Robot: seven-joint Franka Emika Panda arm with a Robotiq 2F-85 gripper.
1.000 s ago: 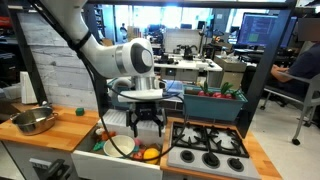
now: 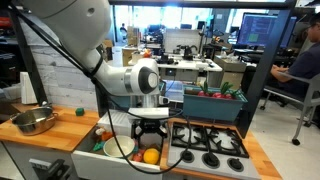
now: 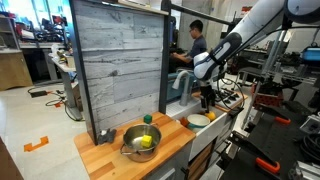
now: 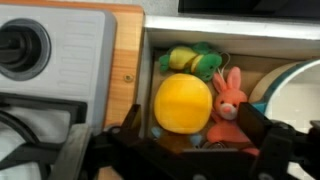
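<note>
A round orange-yellow ball [image 4: 183, 103] lies in the open drawer, close to the drawer's side near the stove. My gripper is open above it, dark fingers apart on either side and nothing held between them. In exterior view 1 the gripper [image 2: 150, 128] hangs over the drawer, with the ball [image 2: 151, 156] below it. A pink rabbit toy [image 4: 230, 108] lies right beside the ball, and a green-and-yellow toy [image 4: 193, 60] sits against its near side.
A white bowl [image 2: 120, 146] shares the drawer. The stove [image 2: 208, 148] stands on the counter to the right, with a blue-green basket [image 2: 212, 104] behind. A metal pot [image 3: 141, 142] holding something yellow rests on the wooden counter.
My arm has come down and to the right towards the ball in the drawer. The drawer's contents look unmoved.
</note>
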